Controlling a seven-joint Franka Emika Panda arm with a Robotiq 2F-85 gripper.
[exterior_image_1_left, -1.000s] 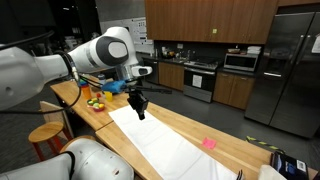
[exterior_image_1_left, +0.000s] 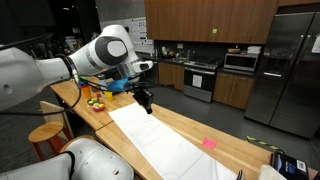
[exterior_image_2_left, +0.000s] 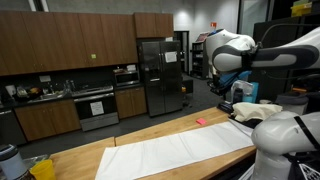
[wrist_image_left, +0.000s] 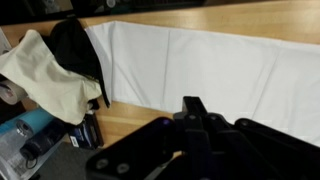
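Note:
My gripper (exterior_image_1_left: 147, 108) hangs above the table at the near end of the white sheet in exterior view 1, apart from the tabletop. Its dark fingers (wrist_image_left: 192, 106) show at the bottom of the wrist view, too dark to tell whether they are apart. Beneath them a long white sheet (wrist_image_left: 200, 65) lies flat on the wooden table. A small pink object (exterior_image_1_left: 209, 143) rests beside the sheet; exterior view 2 also shows this pink object (exterior_image_2_left: 200, 121) near the sheet's far edge. In the wrist view, a black cloth (wrist_image_left: 75, 46) and a cream cloth (wrist_image_left: 45, 80) lie at the left.
Colourful items (exterior_image_1_left: 95, 101) and a yellow container (exterior_image_2_left: 42, 169) stand at the table's end. A wooden stool (exterior_image_1_left: 46, 134) is beside the table in exterior view 1. Dark bottles (wrist_image_left: 40, 138) lie at lower left in the wrist view. Most of the sheet is clear.
The gripper has shifted slightly to the right and tilted in exterior view 1. The sheet and the pink object have not moved.

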